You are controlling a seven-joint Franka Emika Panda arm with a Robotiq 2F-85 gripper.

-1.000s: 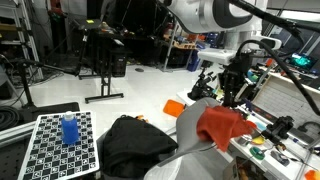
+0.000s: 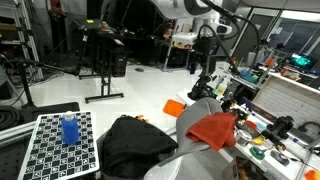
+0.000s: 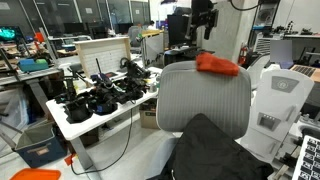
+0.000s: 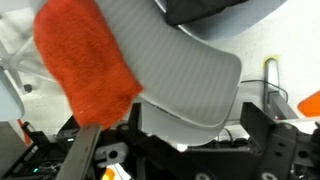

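A red cloth (image 2: 212, 130) lies draped over the top of a grey chair's back. In exterior view 2 the same cloth (image 3: 217, 66) hangs at the upper edge of the chair back (image 3: 200, 100). Above the chair, my gripper (image 3: 200, 38) is empty and clear of the cloth. The wrist view shows my gripper open, its fingers wide apart over the grey chair, with the red cloth (image 4: 85, 55) off to the left. A black cloth (image 2: 135, 137) is spread on the chair's seat.
A white table (image 3: 100, 122) with black tools and cables stands beside the chair. An orange bin (image 3: 40, 145) sits on the floor. In exterior view 1, a blue bottle (image 2: 70, 128) stands on a checkered board (image 2: 50, 155).
One second ago my gripper was at the red cloth, which stood up higher. The cloth has since settled on the chair back, and the arm has moved up and left, away from it.
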